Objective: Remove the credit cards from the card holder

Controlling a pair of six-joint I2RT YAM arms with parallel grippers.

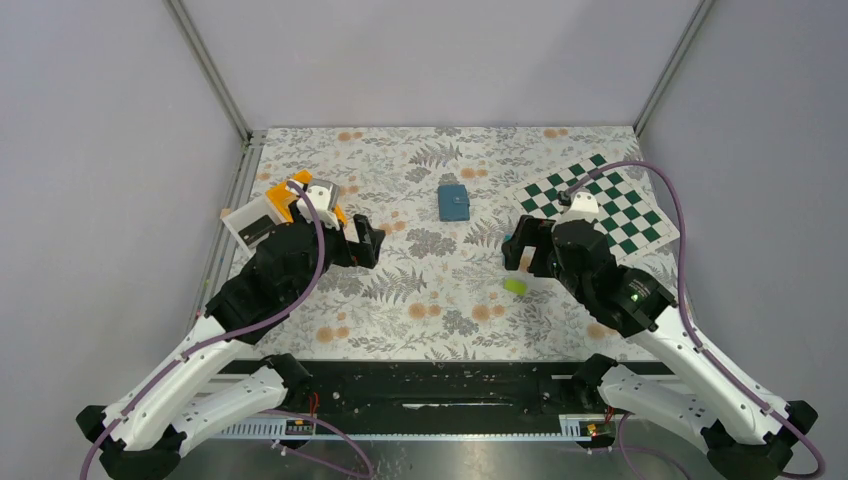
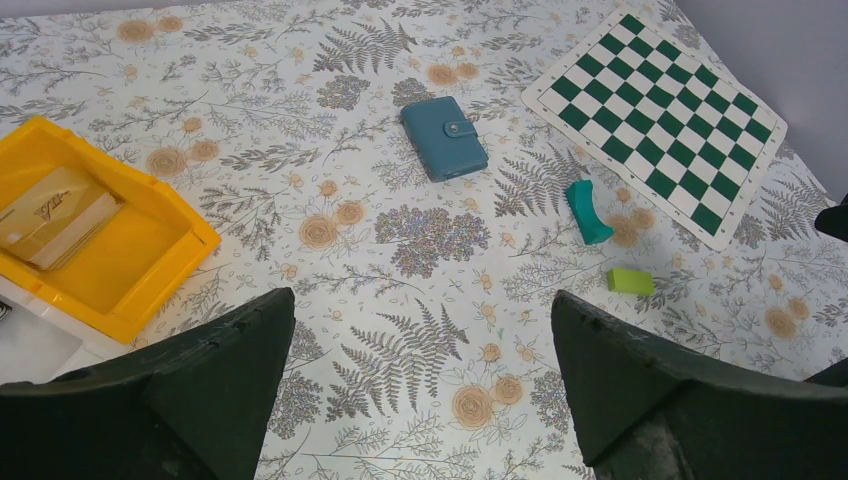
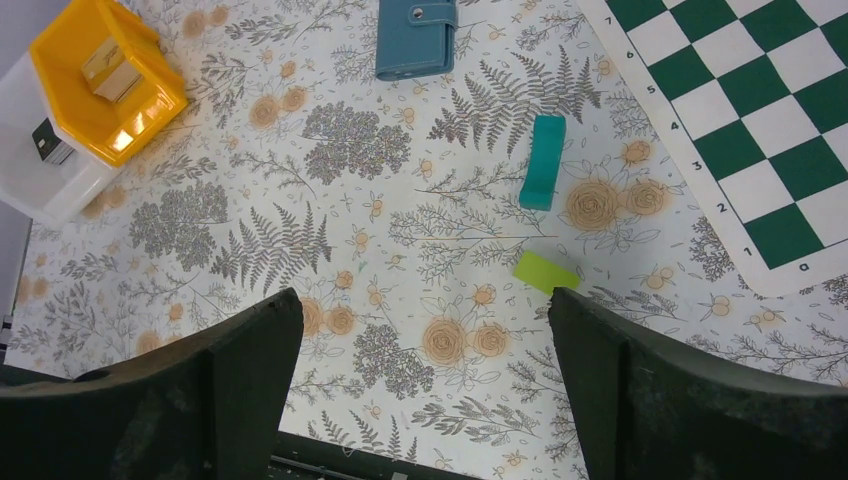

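A blue card holder (image 1: 453, 203) lies flat near the middle of the table, its snap strap fastened across the right edge. In the left wrist view the holder (image 2: 443, 140) is seen whole, and no cards show outside it. The right wrist view cuts off the top of the holder (image 3: 413, 45). My left gripper (image 1: 368, 242) is open over the table to the left of the holder, nothing between its fingers. On the other side, my right gripper (image 1: 515, 245) also stands open and empty, to the holder's right and nearer the front.
A yellow bin (image 2: 180, 255) and a white box (image 3: 35, 150) stand at the left. Right of the holder lie a teal curved block (image 3: 543, 162), a lime block (image 3: 546, 271) and a green chessboard (image 2: 660, 125). Table around the holder is clear.
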